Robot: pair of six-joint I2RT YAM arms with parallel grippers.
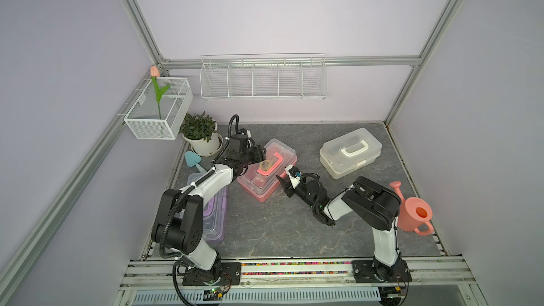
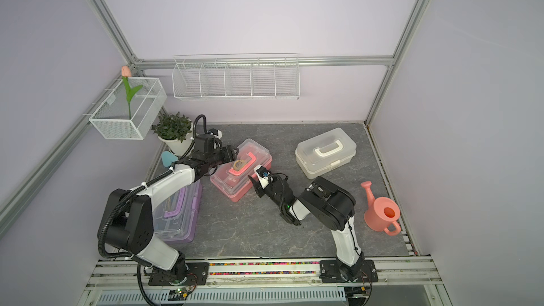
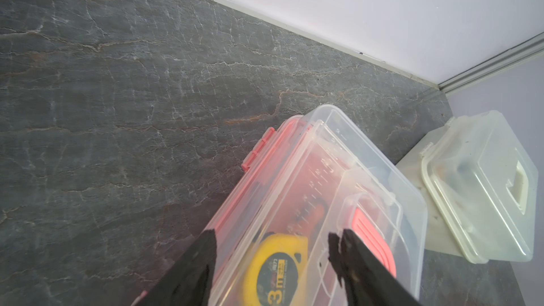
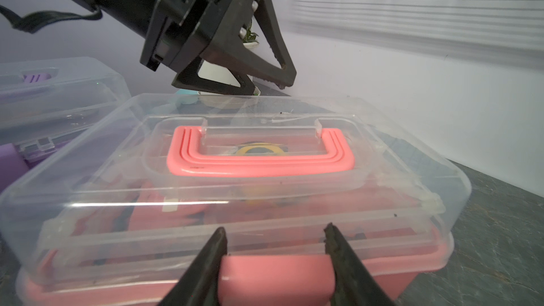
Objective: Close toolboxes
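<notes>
A pink toolbox (image 1: 266, 172) with clear lid and tape measure inside lies mid-table, lid down. Over its top hangs my left gripper (image 1: 257, 153), open and empty. My right gripper is shut on the pink latch (image 4: 276, 277) at the toolbox's near right side. A purple toolbox (image 2: 181, 221) lies at the left, partly behind the left arm. A white toolbox (image 1: 349, 153) with lid down stands at the back right.
A watering can (image 1: 414, 215) is at the right edge, a potted plant (image 1: 198, 133) and blue trowel (image 1: 191, 158) at the left. Wire baskets (image 1: 263, 79) hang on the walls. The front middle is clear.
</notes>
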